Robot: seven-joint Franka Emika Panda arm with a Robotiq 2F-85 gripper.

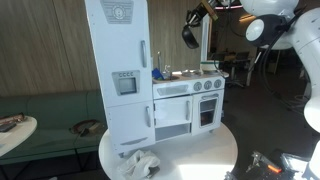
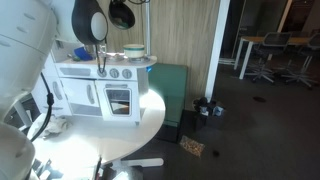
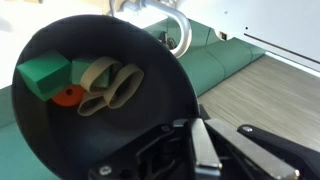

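A black pan [image 3: 120, 130] fills much of the wrist view, with my gripper shut at its near edge; the exact hold is partly hidden by the fingers. Inside the pan lie two green blocks [image 3: 44, 74], an orange ring [image 3: 69, 96] and tan loops [image 3: 124, 86]. Exterior view 1 has the pan [image 1: 190, 37] hanging in the air below my gripper [image 1: 203, 12], above the play kitchen's counter. From the other side, the pan [image 2: 122, 15] appears high over the counter.
A white play kitchen [image 1: 175, 110] with a tall fridge [image 1: 122, 70] stands on a round white table [image 1: 200, 155]. A stacked bowl [image 2: 134, 51] sits on its counter. Crumpled white cloth [image 1: 139, 163] lies at the table's front left. A green bench [image 2: 170, 90] is behind.
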